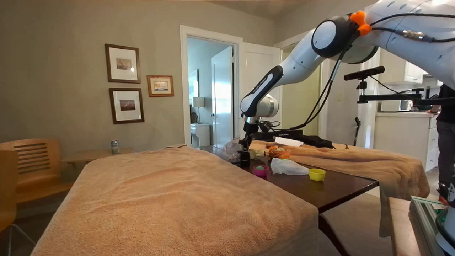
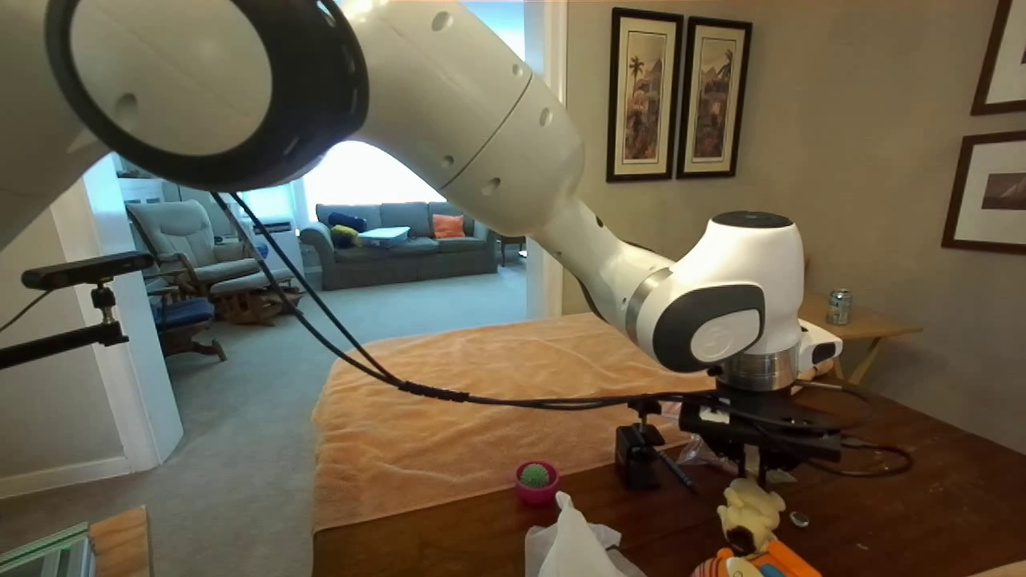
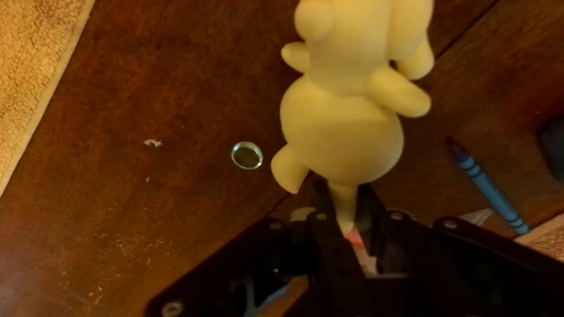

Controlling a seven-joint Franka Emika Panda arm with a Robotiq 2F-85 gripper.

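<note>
A pale yellow toy figure [image 3: 341,127] with a round body and stubby limbs lies on the dark wooden table [image 3: 132,211] in the wrist view. My gripper is at its lower end, one finger on either side of a narrow tail-like part. Little or no gap shows there, and I cannot tell whether the fingers press on it. From exterior view 2, the same toy [image 2: 750,514] appears right below my gripper [image 2: 757,471]. Exterior view 1 hides the fingertips behind a black clamp [image 1: 244,159].
A small shiny disc [image 3: 246,155] lies left of the toy, a blue crayon [image 3: 489,187] right of it. Nearby stand a pink bowl holding something green [image 2: 536,481], a white plastic bag [image 2: 577,543], an orange toy [image 2: 784,558] and a yellow cup [image 1: 316,174]. Bare table shows at lower left in the wrist view.
</note>
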